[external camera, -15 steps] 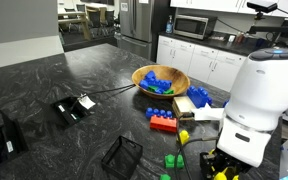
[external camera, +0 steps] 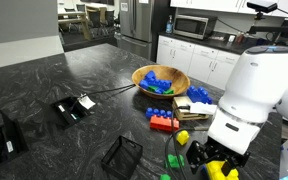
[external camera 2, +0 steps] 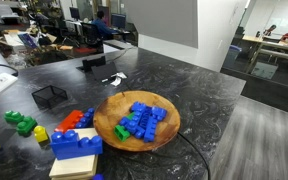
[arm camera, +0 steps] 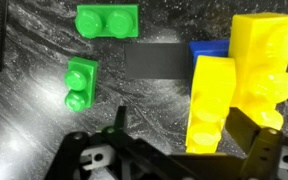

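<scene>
My gripper is open in the wrist view, its dark fingers [arm camera: 114, 130] spread wide at the bottom. A long yellow block [arm camera: 212, 95] lies below and between them, nearer the right finger. Beside it is a larger yellow block [arm camera: 259, 70], partly behind that finger, and a blue block [arm camera: 208, 47] shows at their far end. Two green blocks [arm camera: 107, 20] lie apart on the left. In exterior view 1 the white arm [external camera: 246, 95] hangs over the front right, with yellow [external camera: 222, 171] visible beneath the gripper; the fingertips are hard to make out.
A wooden bowl [external camera 2: 106, 118] holds several blue blocks and some green. Red [external camera: 164, 124] and blue [external camera: 152, 112] blocks lie in front of it. A black mesh basket [external camera: 122, 158] stands left of the green blocks. The table's left side is mostly clear.
In exterior view 1, the arm and gripper have shifted left and slightly up since about a second ago. More yellow shows below the gripper. The bowl and loose blocks look unmoved.
</scene>
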